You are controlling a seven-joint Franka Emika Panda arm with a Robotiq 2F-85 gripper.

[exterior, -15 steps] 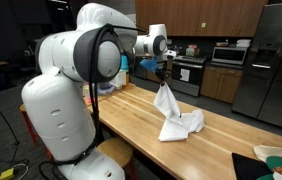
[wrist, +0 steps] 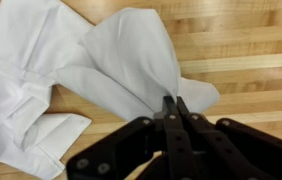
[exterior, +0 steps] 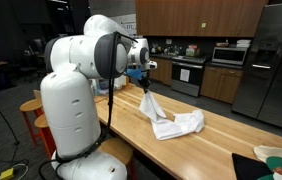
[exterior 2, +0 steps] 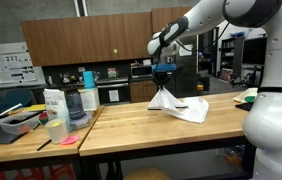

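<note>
A white cloth (exterior: 188,123) is spread, creased and partly folded, over the wooden table. One part of it rises off the tabletop to my gripper (exterior: 146,91), which is shut on it. In the wrist view the fingertips (wrist: 169,104) meet the edge of the raised fold, with the cloth (wrist: 121,60) fanning out to the upper left and bare wood to the right. From the second exterior view, the cloth (exterior 2: 188,108) peaks under the gripper (exterior 2: 162,86) and slopes down to the table on the right. Cloth hides part of what lies behind it.
Containers (exterior 2: 57,105) and a grey bin (exterior 2: 17,121) stand at one end of the table. A white and green item (exterior: 278,156) and a black item (exterior: 249,167) lie at the other end. Bare wood (exterior: 216,150) lies between the cloth and these.
In exterior view 1, my gripper has moved left and somewhat down, drawing the raised part of the cloth with it. That part now slopes lower and farther left.
</note>
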